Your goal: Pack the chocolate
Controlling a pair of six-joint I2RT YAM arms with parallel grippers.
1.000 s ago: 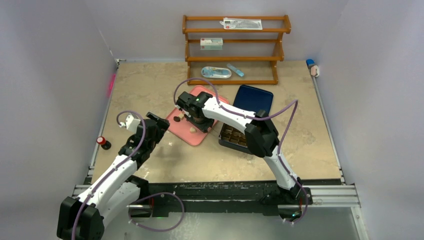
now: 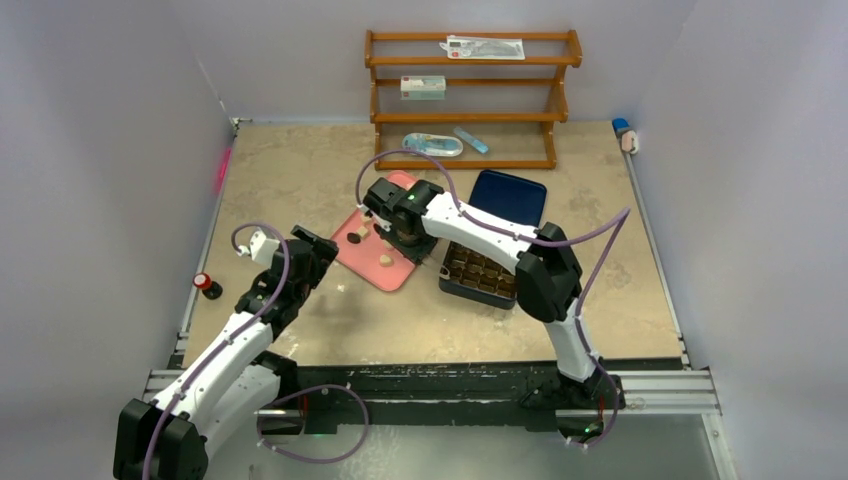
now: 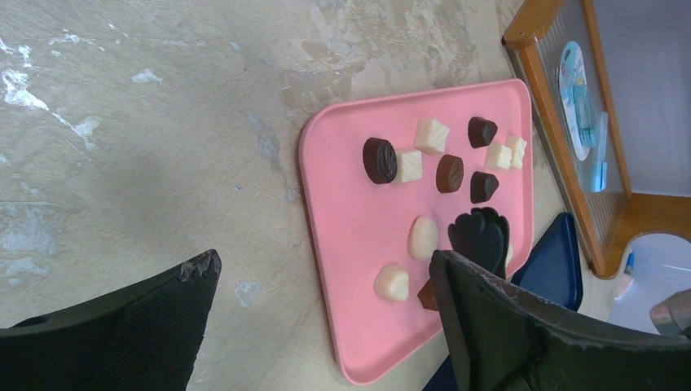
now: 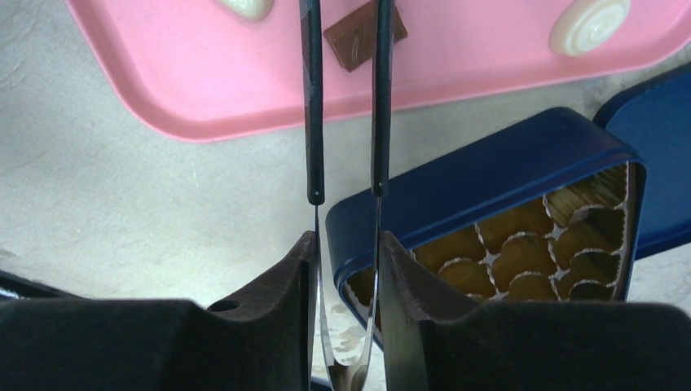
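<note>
A pink tray (image 2: 385, 276) holds several dark, milk and white chocolates. My right gripper is over its near side, holding long metal tongs with black tips, part open above a rectangular milk chocolate (image 4: 349, 46). An oval white chocolate (image 4: 589, 24) lies nearby. The navy box (image 4: 481, 179) with divided gold insert (image 4: 517, 232) sits right of the tray; its lid (image 4: 656, 155) lies behind it. My left gripper stands open, empty, left of the tray (image 3: 342, 228), above the table.
A wooden rack (image 2: 465, 117) with packaged items stands at the back. A small red-capped bottle (image 2: 208, 287) stands at the left edge. The table is clear at the right and front.
My right arm has shifted slightly up and right, uncovering more of the box and tray in the top view. The left arm has not moved.
</note>
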